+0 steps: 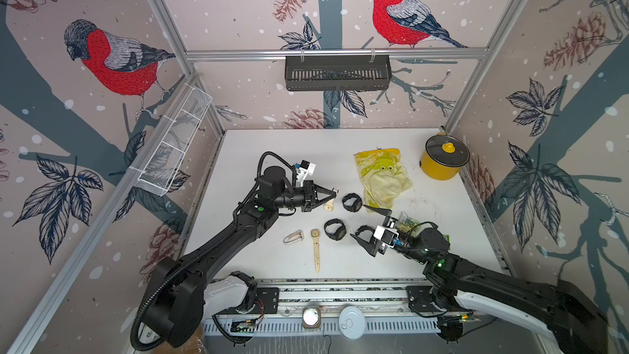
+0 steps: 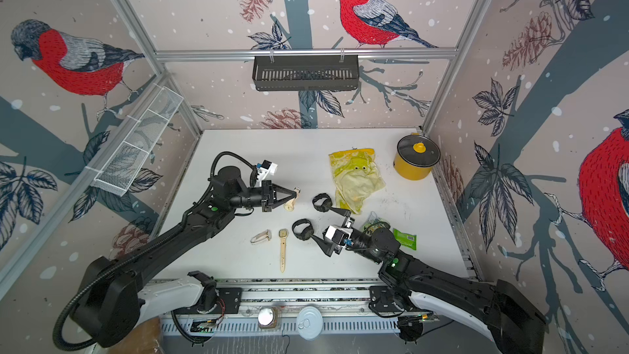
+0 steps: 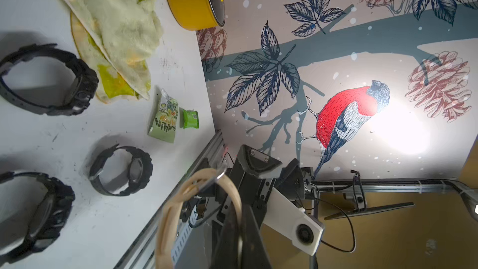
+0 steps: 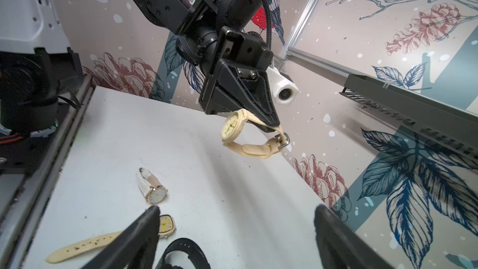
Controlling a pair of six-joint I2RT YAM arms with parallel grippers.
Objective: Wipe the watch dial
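Note:
My left gripper is raised over the table, shut on the strap of a cream watch point(image 4: 254, 150), whose round dial point(image 4: 230, 127) faces sideways in the right wrist view. In the left wrist view its strap loop point(image 3: 166, 219) hangs at the fingertips. My right gripper point(image 2: 327, 228) stands open to the right of the held watch, nothing between its fingers. Below lie a white-strap watch point(image 4: 156, 194), a straight cream watch point(image 4: 84, 247) and several black watches point(image 3: 44, 109).
A yellow cloth or bag point(image 2: 357, 183) lies right of the black watches. A yellow pot point(image 2: 412, 164) stands at the back right, small green packets point(image 3: 190, 118) at the right front. A dark rack point(image 2: 305, 78) hangs on the back wall. The table's back left is clear.

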